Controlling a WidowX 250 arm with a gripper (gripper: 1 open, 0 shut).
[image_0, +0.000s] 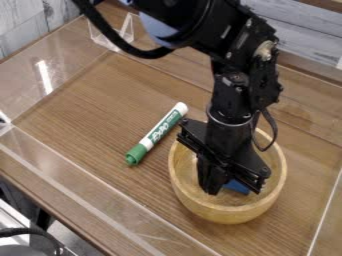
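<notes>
My black gripper (221, 160) reaches down into a cream-coloured round bowl (203, 204) on the right half of the wooden table. A blue object (237, 185) in the bowl is mostly hidden by the fingers; whether anything is between them cannot be seen. A green and white marker (156, 134) lies on the table just left of the bowl.
The wooden table (74, 100) is largely clear on the left. A clear object (115, 14) stands at the back left. A pale wall or ledge runs along the back right, and a dark cable lies at the lower left.
</notes>
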